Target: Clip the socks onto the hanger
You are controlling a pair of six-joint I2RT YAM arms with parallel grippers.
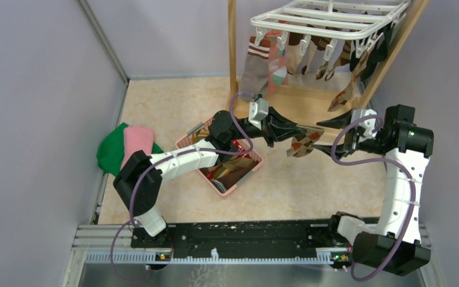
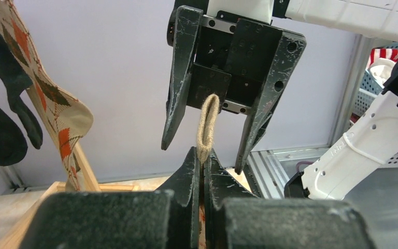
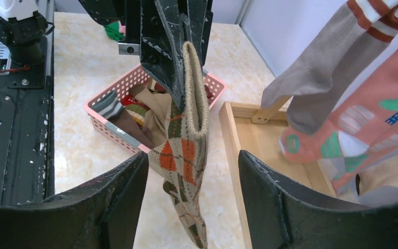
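Observation:
An argyle sock (image 1: 302,144) in beige, orange and green hangs by its cuff from my left gripper (image 1: 297,128), which is shut on it. From the right wrist view, the ribbed cuff of the argyle sock (image 3: 186,155) faces me and its foot dangles below. My right gripper (image 1: 318,136) is open, one finger on each side of the cuff's free end, touching nothing that I can make out. In the left wrist view the right gripper stands beyond the folded cuff (image 2: 205,127). The white hanger (image 1: 311,27) is at the back right, several socks clipped along it.
A pink basket (image 1: 232,190) of socks stands under my left arm. Wooden posts (image 1: 232,48) hold the hanger. A matching argyle sock (image 1: 345,94) hangs at its right, close to my right gripper. Pink and green cloths (image 1: 137,146) lie far left. The front middle table is clear.

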